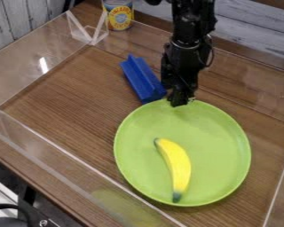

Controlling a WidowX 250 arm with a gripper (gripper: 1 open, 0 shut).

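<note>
A blue elongated block (141,77) lies on the wooden table behind the green plate, its near end beside my black gripper (180,93). The gripper is low, just at the plate's back edge, and partly covers that end; I cannot tell whether its fingers are open or shut. A yellow banana (174,167) lies on the green plate (222,146).
A can (118,13) stands at the back left. Clear plastic walls edge the table at left and front. Bare wooden table (61,106) spreads left of the plate and at the right.
</note>
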